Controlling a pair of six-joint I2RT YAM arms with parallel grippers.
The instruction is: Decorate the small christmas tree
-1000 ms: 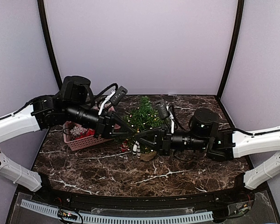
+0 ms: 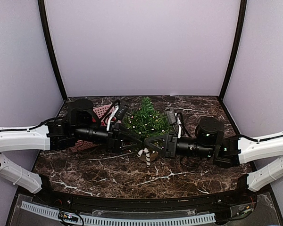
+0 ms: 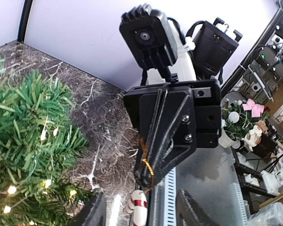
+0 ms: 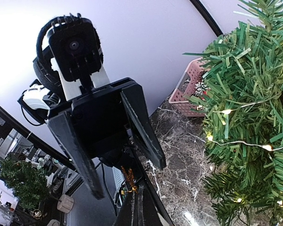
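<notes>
The small tree [image 2: 146, 117] with lit fairy lights stands mid-table. My two grippers meet just in front of it. My right gripper [image 2: 148, 143] is shut, with a gold string [image 4: 131, 181] at its fingertips. A striped white ornament [image 3: 139, 209] with a red band hangs from that string below it. My left gripper is part open around the hanging ornament's area, its fingers at the lower edge of the left wrist view; whether it touches the ornament is unclear.
A pink basket [image 4: 188, 103] of decorations stands at the back left, partly behind my left arm. The front of the marble table [image 2: 99, 179] is clear.
My left gripper has moved right and down toward the right gripper and the ornament. My right arm has shifted slightly rightward from a second ago.
</notes>
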